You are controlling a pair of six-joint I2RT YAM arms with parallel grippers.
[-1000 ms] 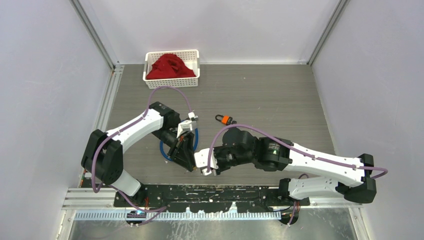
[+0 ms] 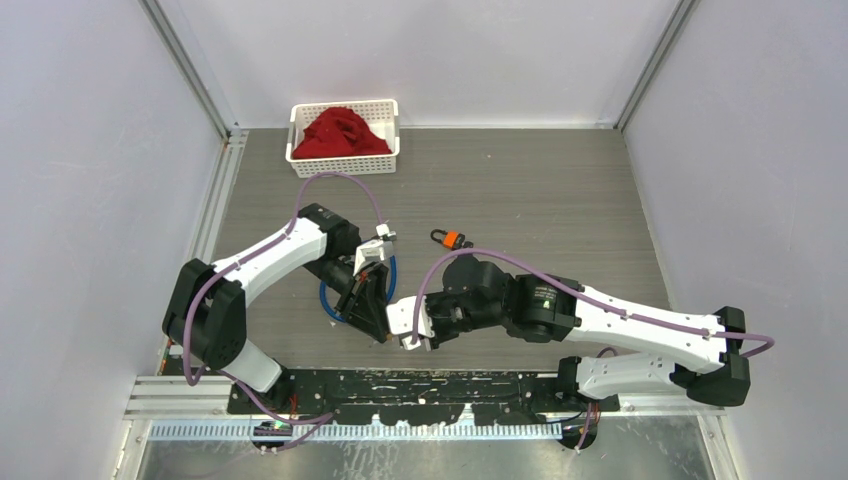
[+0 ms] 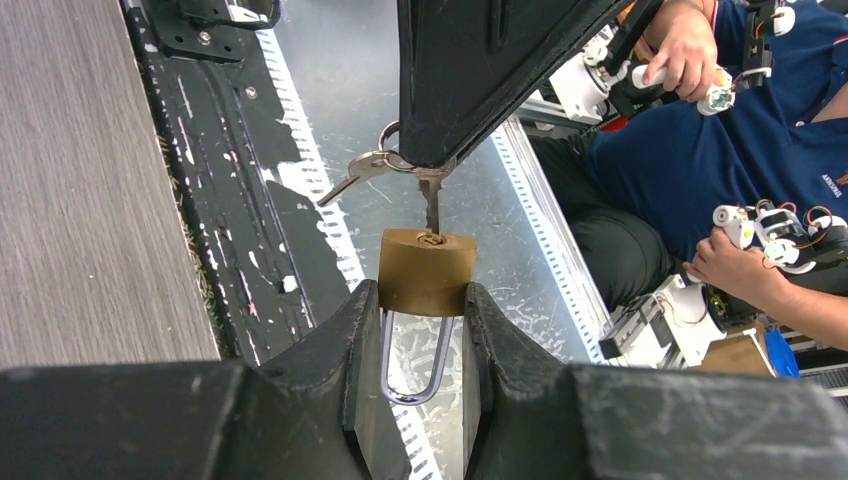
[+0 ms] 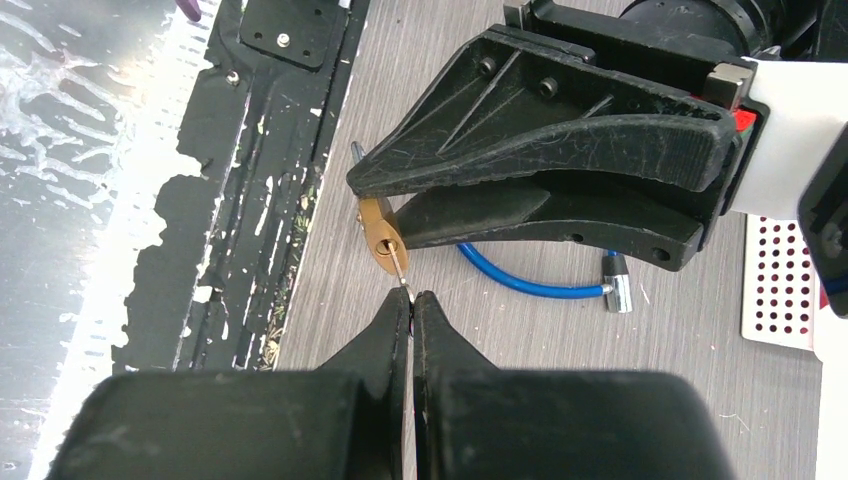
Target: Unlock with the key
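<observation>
A brass padlock (image 3: 425,272) with a silver shackle pointing down is held between the fingertips of my left gripper, which is shut on it. A key (image 3: 432,200), with a ring and a second key dangling, is held with its tip at the padlock's keyhole, not in it. My right gripper is shut on that key, seen in the right wrist view with its tip just at the brass lock's keyhole (image 4: 383,232). In the top view both grippers meet low in the middle, near the front edge, mostly hiding lock and key.
An orange and black padlock (image 2: 452,240) lies mid-table. A blue cable loop (image 2: 325,308) lies under the left arm. A white basket (image 2: 343,165) with red cloth stands at the back left. The back right of the table is clear.
</observation>
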